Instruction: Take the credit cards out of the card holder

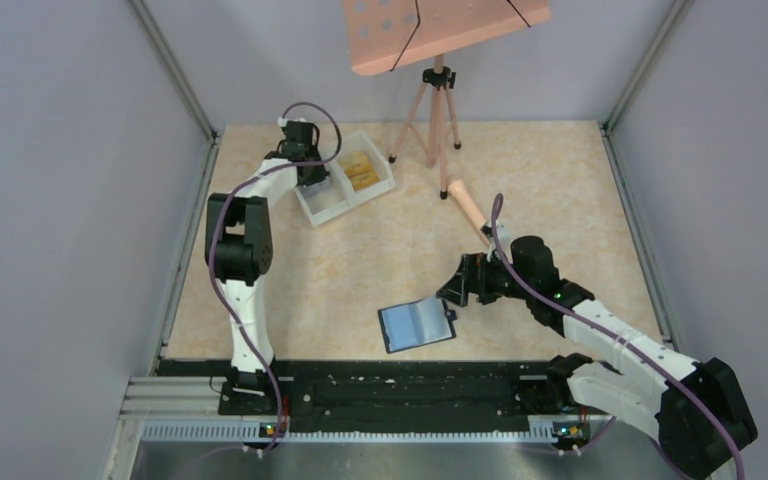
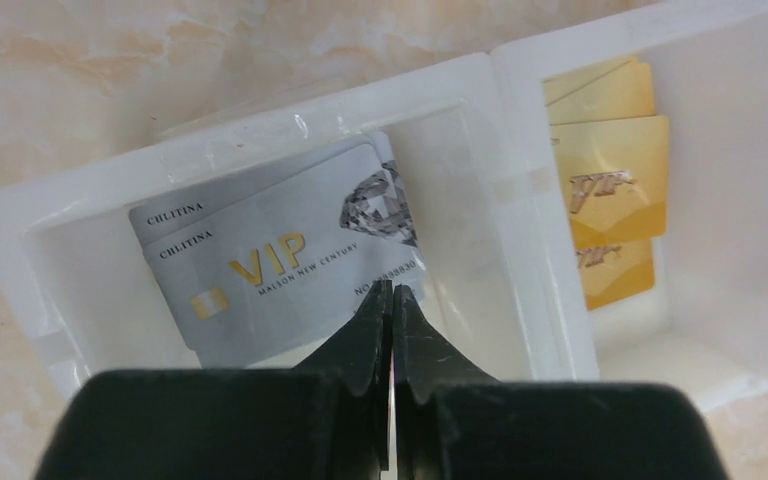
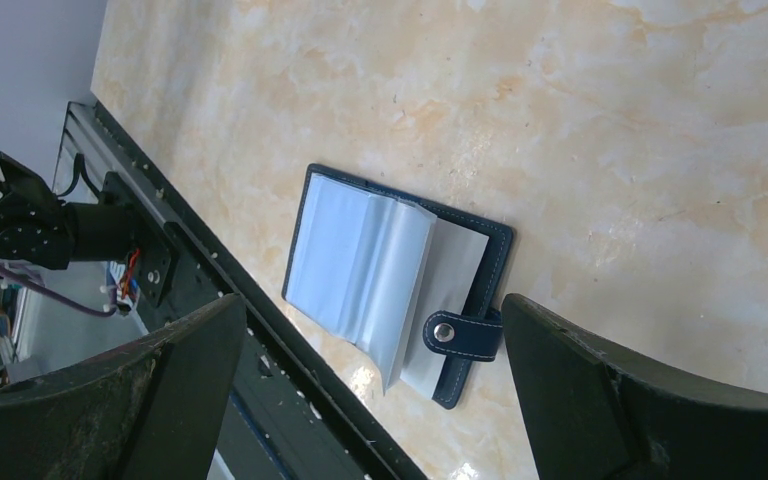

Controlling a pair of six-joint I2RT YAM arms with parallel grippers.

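Dark blue edging and a snap strap mark the card holder (image 3: pixel 501 250), lying open on the table with clear sleeves and no cards visible in them. Above it, my right gripper stands open, nothing between its fingers. My left gripper is shut over the white two-compartment box (image 2: pixel 515 190), with nothing seen between its fingertips. Silver VIP cards (image 2: pixel 280 255) lie overlapping in the compartment beneath it, and several gold cards (image 2: pixel 615 180) lie in the other compartment.
A pink tripod (image 1: pixel 438 120) with a tilted board stands at the back. Near it lies a peach-coloured cylinder (image 1: pixel 468 205), partly behind the right arm. The table between box and card holder is clear.
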